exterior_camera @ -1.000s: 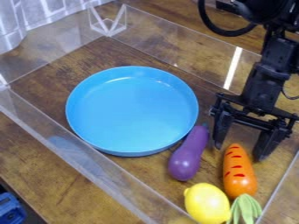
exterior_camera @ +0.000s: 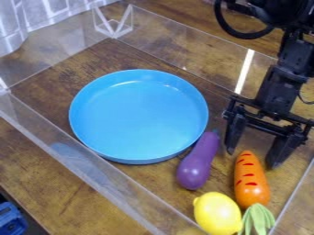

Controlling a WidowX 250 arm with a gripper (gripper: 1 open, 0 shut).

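Note:
The black gripper (exterior_camera: 255,140) is at the right, low over the wooden floor, its two fingers spread with nothing visible between them. A blue plate (exterior_camera: 138,110) lies left of it. A purple eggplant (exterior_camera: 196,165) rests between plate and gripper. An orange carrot (exterior_camera: 251,179) with green leaves lies just below the gripper, and a yellow lemon (exterior_camera: 216,213) sits at the bottom, left of the carrot's leaves.
Clear plastic walls (exterior_camera: 64,170) border the wooden area. Bare wood shows left of and above the plate. A small blue object (exterior_camera: 7,218) lies outside at the bottom left.

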